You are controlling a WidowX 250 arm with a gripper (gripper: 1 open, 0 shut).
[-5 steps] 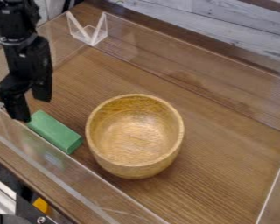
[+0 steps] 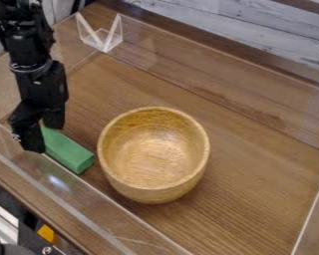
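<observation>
A black robot arm reaches down from the top left, with its gripper (image 2: 36,133) open at the upper-left end of a green rectangular block (image 2: 69,153). The fingertips are low over or around that end; whether they touch it cannot be told. The block lies on the wooden table to the left of a large round wooden bowl (image 2: 153,155), which is empty.
The wooden table (image 2: 242,129) is clear to the right of and behind the bowl. A clear V-shaped object (image 2: 103,38) stands at the back left. Clear panels edge the front left and right, and white planks line the back.
The gripper has moved down and slightly right, from above and behind the green block to its upper-left end. The block and bowl look unmoved.
</observation>
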